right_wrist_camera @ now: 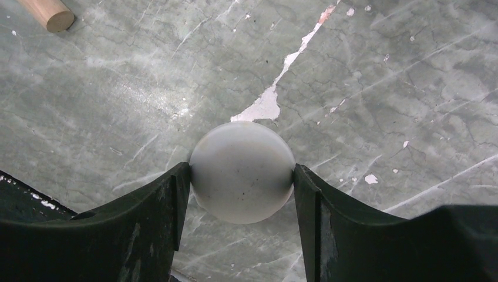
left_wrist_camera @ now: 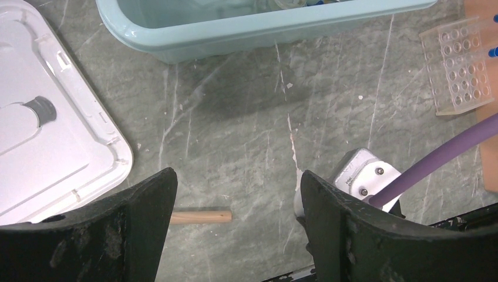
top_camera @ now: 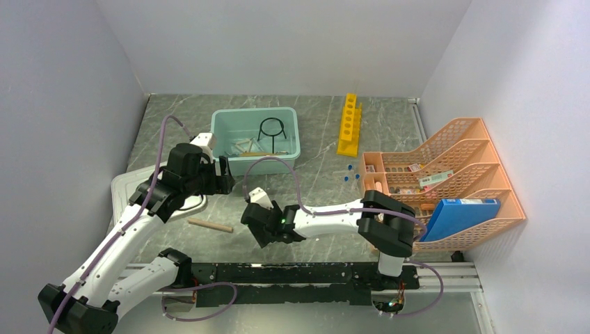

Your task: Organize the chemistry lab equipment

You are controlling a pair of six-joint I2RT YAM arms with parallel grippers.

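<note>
A pale grey round object [right_wrist_camera: 242, 170], seen from above, sits between the fingertips of my right gripper [top_camera: 259, 236], which appear to touch both sides; whether they grip it is unclear. My left gripper [top_camera: 222, 177] is open over the floor before the teal bin [top_camera: 254, 167], with nothing between its fingers. The bin holds a black ring stand [top_camera: 273, 137] and small items. A clear tube rack [left_wrist_camera: 463, 82] with blue-topped pieces nearby and a yellow rack [top_camera: 348, 125] stand to the right. A wooden rod [top_camera: 209, 225] lies on the floor.
A white lid [top_camera: 129, 195] lies at left, partly under the left arm. A peach organizer [top_camera: 480, 149] holding a blue box [top_camera: 456, 223] fills the right side. Walls bound the back and both sides. Some floor between bin and organizer is clear.
</note>
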